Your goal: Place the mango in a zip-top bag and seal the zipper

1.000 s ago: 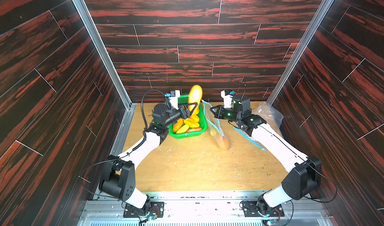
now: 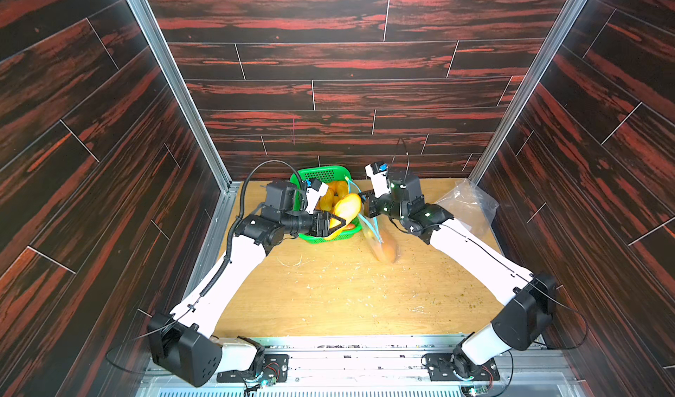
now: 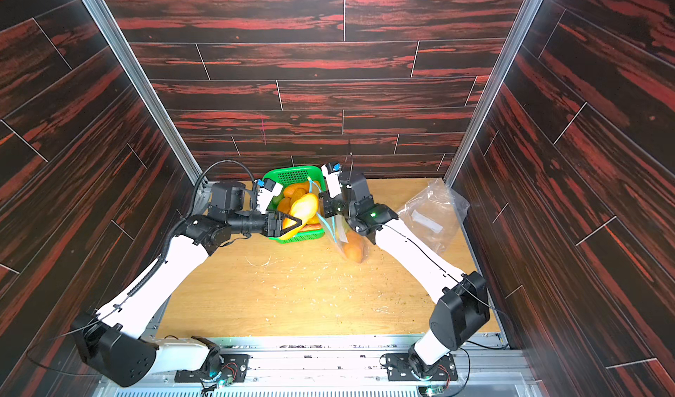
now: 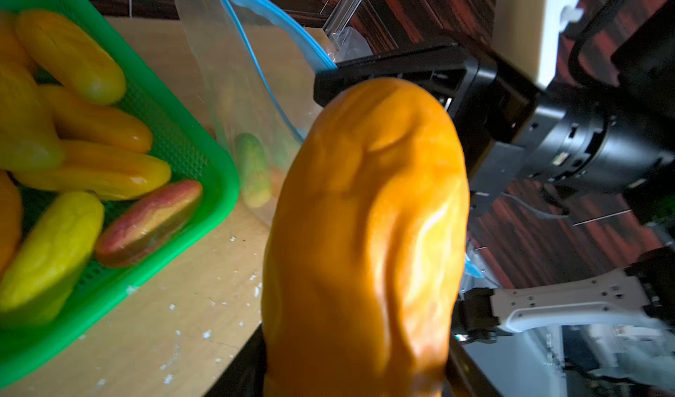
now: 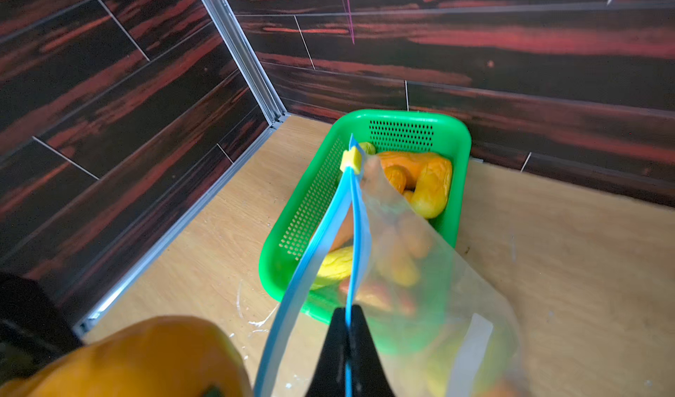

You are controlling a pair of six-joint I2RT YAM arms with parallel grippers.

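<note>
My left gripper (image 2: 336, 223) is shut on an orange-yellow mango (image 4: 365, 235), holding it level beside the bag's opening. The mango is also at the lower left of the right wrist view (image 5: 140, 362). My right gripper is shut on the blue zipper edge of the clear zip top bag (image 5: 478, 305), whose yellow slider (image 5: 351, 160) shows above. The bag stands on the table with fruit in its lower part (image 3: 353, 248), slanting up to the right gripper.
A green basket (image 5: 270, 260) of mangoes and other fruit sits at the back centre, behind the bag. Another clear bag (image 3: 439, 207) lies at the back right. The front of the wooden table (image 2: 330, 298) is clear apart from small scraps.
My left gripper has swung the mango down and round from upright to near level, toward the bag. The right gripper has moved a little left with the bag's top edge.
</note>
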